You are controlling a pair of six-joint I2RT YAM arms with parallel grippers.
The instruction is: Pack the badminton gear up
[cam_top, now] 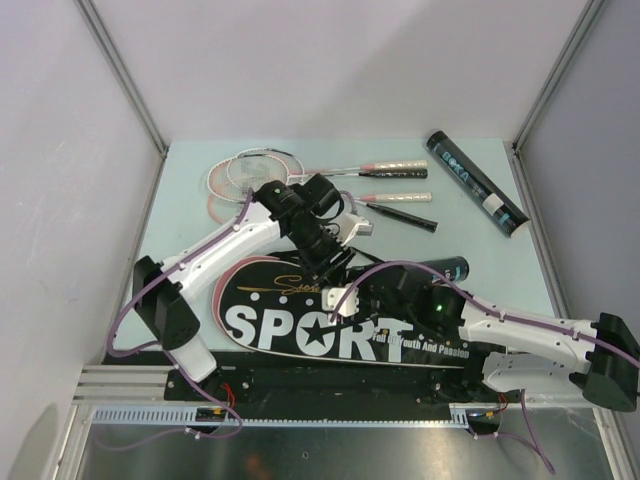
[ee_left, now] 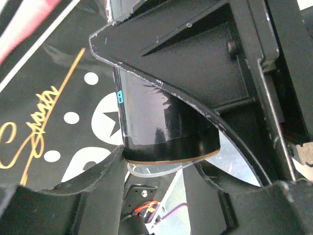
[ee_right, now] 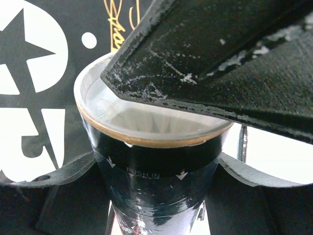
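Note:
A black shuttlecock tube (ee_right: 151,188) is gripped near its end between the fingers of my right gripper. That end has a tan rim and a translucent lid (ee_left: 151,170). My left gripper is part open at the lidded end, its fingertips close around the lid; whether they touch it is unclear. In the top view the tube's far end (cam_top: 450,268) shows above the right arm, over bare table behind the flat black SPORT racket bag (cam_top: 285,315). Several rackets (cam_top: 255,175) lie at the back left, their handles pointing right.
A second black tube (cam_top: 478,185) rests at the back right. Both arms crowd together over the bag's upper middle. Bare table (cam_top: 170,240) shows on the left, and walls close in the sides and back.

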